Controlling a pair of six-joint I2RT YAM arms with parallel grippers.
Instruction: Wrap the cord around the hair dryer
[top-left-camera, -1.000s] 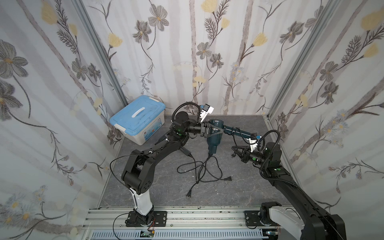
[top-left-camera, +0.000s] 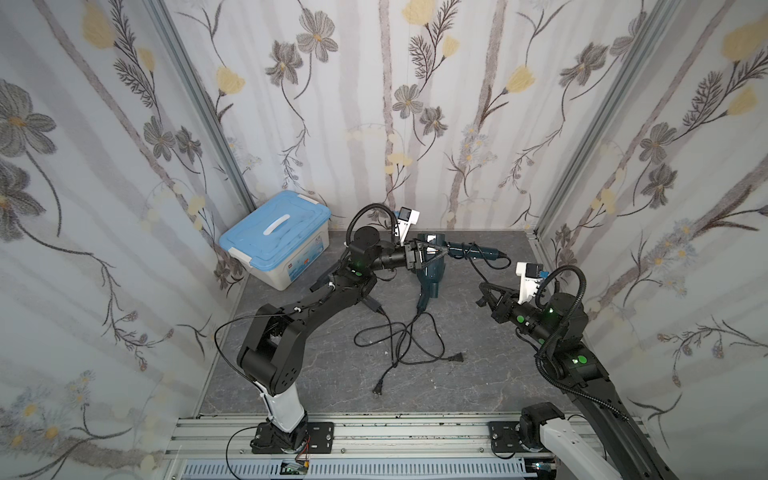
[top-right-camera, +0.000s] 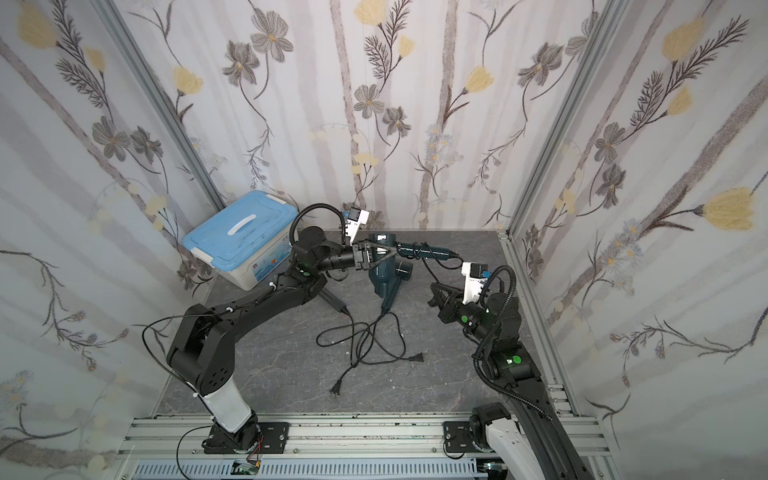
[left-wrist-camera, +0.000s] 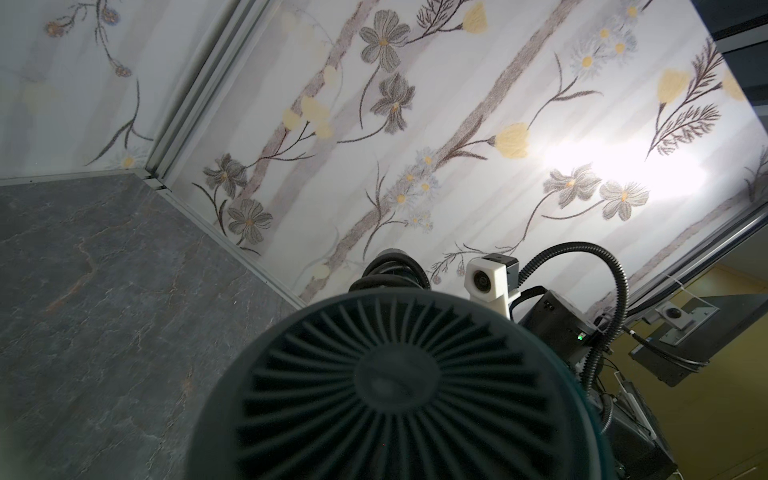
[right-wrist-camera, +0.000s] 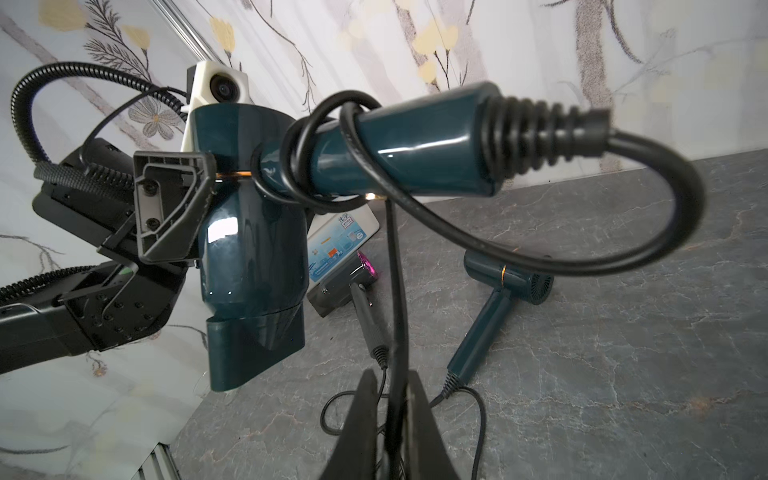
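Observation:
My left gripper holds a teal hair dryer raised over the table, its handle pointing right with several loops of black cord wound round it; in the left wrist view its round grille hides the fingers. My right gripper, lower and to the right of the dryer, is shut on the cord, which runs taut down from the handle to it.
Another teal dryer and a dark dryer with pink trim lie on the table, their cords tangled toward the front. A blue-lidded box stands back left. The right side of the table is fairly clear.
My right gripper has moved up and slightly right, drawing the cord with it. The held dryer has shifted slightly, its handle now more level.

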